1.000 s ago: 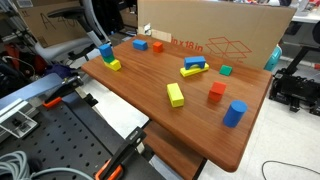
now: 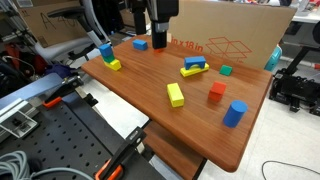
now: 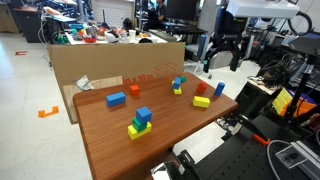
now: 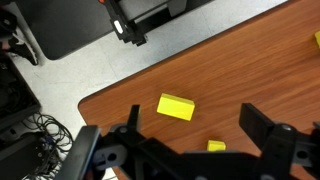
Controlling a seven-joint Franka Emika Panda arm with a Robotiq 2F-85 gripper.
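Observation:
High above the table, my gripper (image 2: 136, 32) stands open with nothing between its fingers. In exterior view 2 the gripper (image 3: 221, 60) hangs at the upper right, well clear of the blocks. A yellow block (image 4: 176, 107) shows below the gripper in the wrist view, with a second, smaller yellow patch (image 4: 216, 146) between the dark fingers. The same table holds a yellow block (image 2: 175, 95), a red block (image 2: 217, 91) and an upright blue cylinder (image 2: 235, 113). A blue piece rests on a yellow one (image 2: 194, 66), beside a small green block (image 2: 225, 70).
A stack (image 3: 143, 114) of blue, green and yellow blocks stands at the near side. Farther left lie a blue block (image 3: 116, 99) and a red block (image 3: 135, 89). Cardboard (image 2: 240, 30) walls the back edge. Bare wood separates most pieces.
My gripper has come down into exterior view 1 from its top edge and shifted to the right. The blocks and the cylinder have not moved.

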